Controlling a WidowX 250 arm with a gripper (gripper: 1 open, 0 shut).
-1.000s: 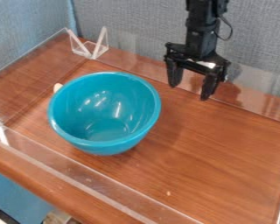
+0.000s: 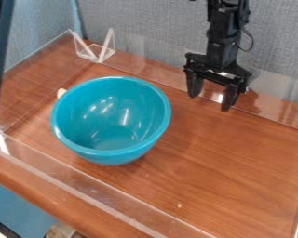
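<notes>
A large teal bowl point(image 2: 112, 125) rests on the left half of the wooden table. My black gripper point(image 2: 210, 96) hangs at the back of the table, right of and behind the bowl, apart from it. Its two fingers are spread open, and I see nothing held between them.
A small white object point(image 2: 60, 93) peeks out behind the bowl's left side. A clear plastic bracket point(image 2: 94, 48) stands in the back left corner. Clear low barriers run along the table point(image 2: 226, 167) edges. The right half of the table is bare.
My gripper has shifted a little to the right over the last second. The bowl has stayed in place.
</notes>
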